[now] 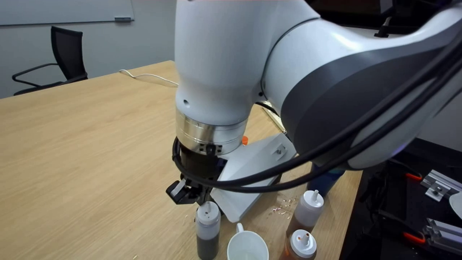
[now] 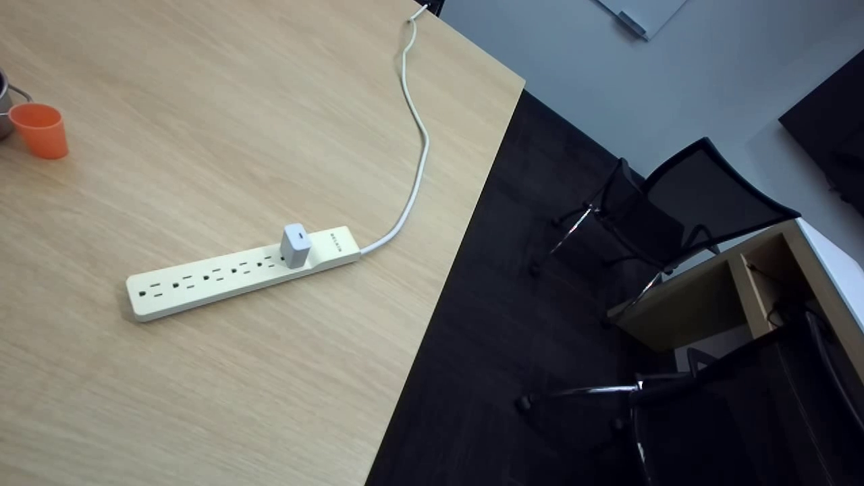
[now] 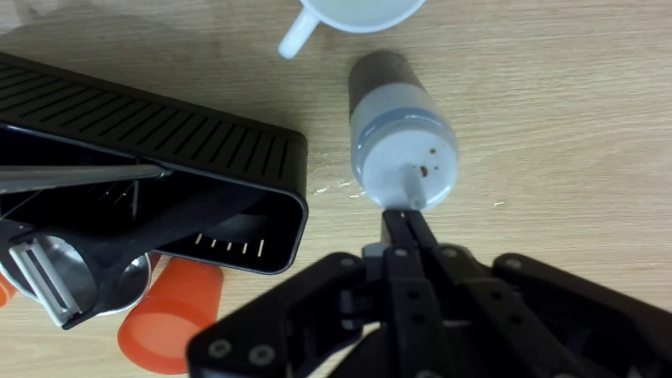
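A squeeze bottle [image 3: 403,145] with a white cap and dark contents stands on the table, its small nozzle pointing up. My gripper is shut, and nothing shows between its fingers. In the wrist view the fingertips overlap the cap's near edge beside the nozzle; whether they touch it I cannot tell. Exterior view 1 shows the bottle [image 1: 208,232] upright just below the gripper, whose tips are partly hidden behind the cap.
A black slotted bin [image 3: 245,148] with utensils lies left of the bottle, an orange cup [image 3: 173,315] below it. A white mug [image 1: 247,247], two more squeeze bottles [image 1: 305,212] and a blue cup [image 1: 325,178] stand nearby. A power strip [image 2: 243,271] lies elsewhere; the table's left side is clear.
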